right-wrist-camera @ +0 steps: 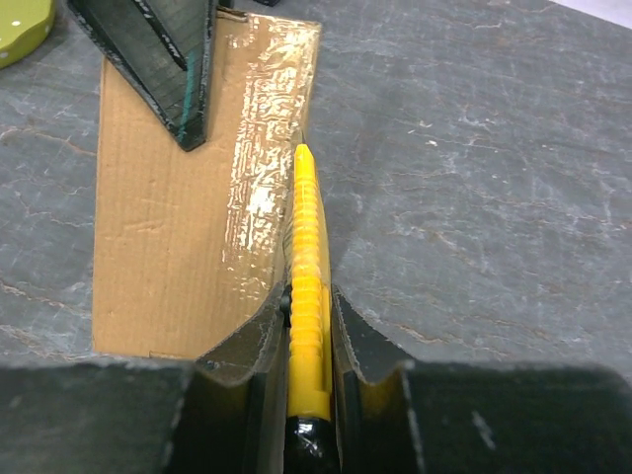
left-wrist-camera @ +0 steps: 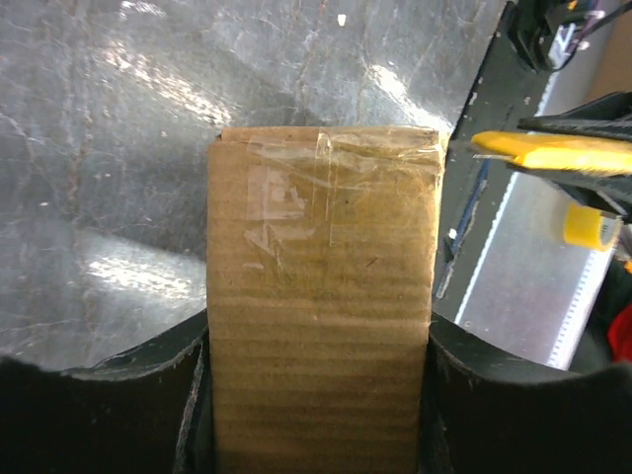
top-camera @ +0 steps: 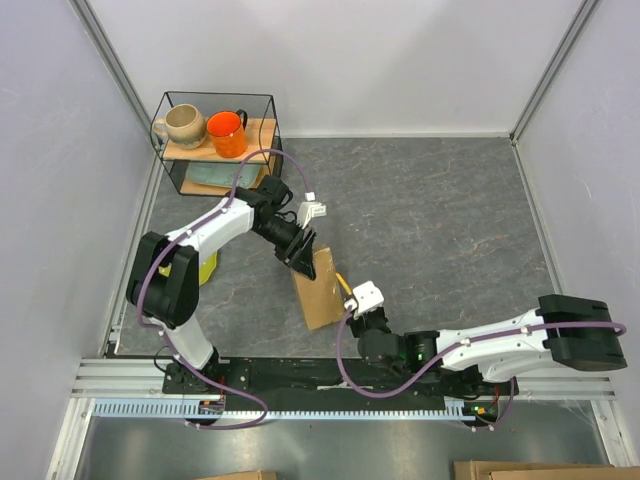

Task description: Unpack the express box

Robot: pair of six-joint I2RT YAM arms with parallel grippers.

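Observation:
A brown cardboard box (top-camera: pixel 318 292) with clear tape along its end is held tilted above the grey table. My left gripper (top-camera: pixel 304 268) is shut on the box's far part; in the left wrist view the taped end of the box (left-wrist-camera: pixel 321 286) fills the space between the dark fingers. A yellow knife (right-wrist-camera: pixel 309 286) is held upright between the fingers of my right gripper, shut on its handle. In the right wrist view, its tip lies by the taped edge of the box; whether it touches the tape I cannot tell.
A wire rack (top-camera: pixel 218 160) with a beige mug (top-camera: pixel 185 127) and an orange mug (top-camera: pixel 226 136) stands at the back left. Something yellow-green (top-camera: pixel 208 267) lies behind the left arm. The table's right half is bare.

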